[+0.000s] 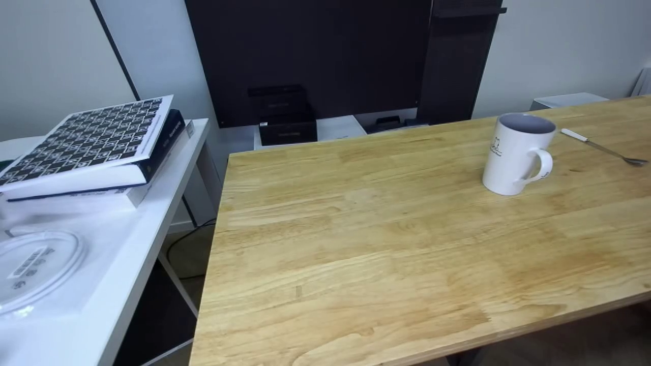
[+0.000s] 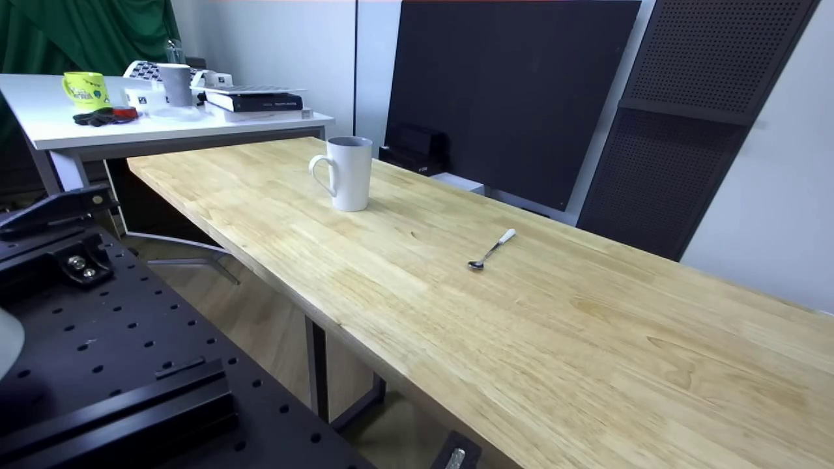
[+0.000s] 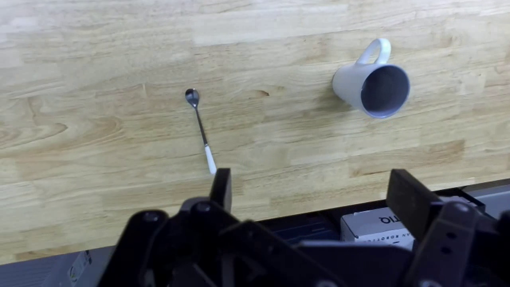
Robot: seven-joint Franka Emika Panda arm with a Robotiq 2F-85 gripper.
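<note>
A white mug (image 1: 512,159) with a grey inside stands upright on the wooden table, its handle toward the front edge. In the wrist view the mug (image 3: 352,86) appears at upper right. A spoon with a white handle (image 3: 210,160) and a metal bowl lies flat to the left of it, and the same spoon (image 2: 492,250) shows mid-table in the second exterior view. Seen only in the wrist view, my gripper is open high over the table, its fingers wide apart and nothing between them. Neither object is touched by it.
The wooden tabletop (image 1: 342,244) is otherwise bare. A white side table (image 1: 140,244) with stacked books (image 1: 91,146) adjoins its left end. Boxes (image 3: 377,225) sit beyond the far edge, below a black panel (image 1: 317,55).
</note>
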